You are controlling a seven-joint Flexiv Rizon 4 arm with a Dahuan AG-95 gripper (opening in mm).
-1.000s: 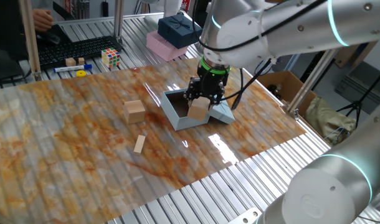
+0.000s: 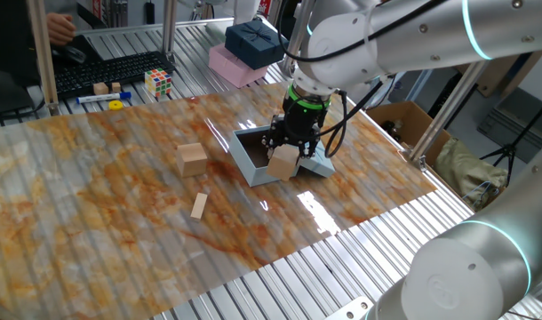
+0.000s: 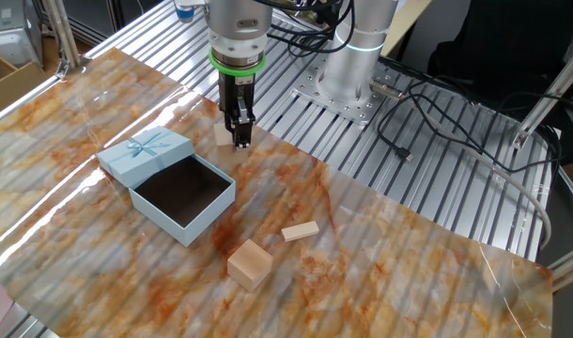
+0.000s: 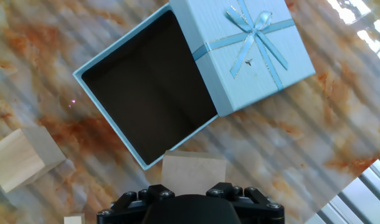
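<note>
My gripper [image 3: 241, 144], black and pointing down, is close to the light-blue gift box [image 3: 184, 224]. A wooden block [image 4: 194, 175] shows right at my fingers [image 4: 140, 198] in the wrist view, centred between them by the box's lower corner. The frames do not settle whether the fingers grip the block or merely stand around it. The box's dark interior is bare, and its ribboned lid [image 4: 255, 56] leans slantwise across one side. Another wooden block [image 3: 250, 265] and a thin wooden piece [image 3: 300, 231] lie on the marbled sheet.
Away from the work area, a Rubik's cube [image 2: 158, 83], a keyboard [image 2: 111, 75], and a dark blue box [image 2: 254, 43] on a pink box [image 2: 235, 68] sit at the back. Much of the marbled sheet [image 2: 84, 222] is clear.
My gripper has shifted slightly right and down in exterior view 1 over the last second. The box, lid and loose pieces look unmoved.
</note>
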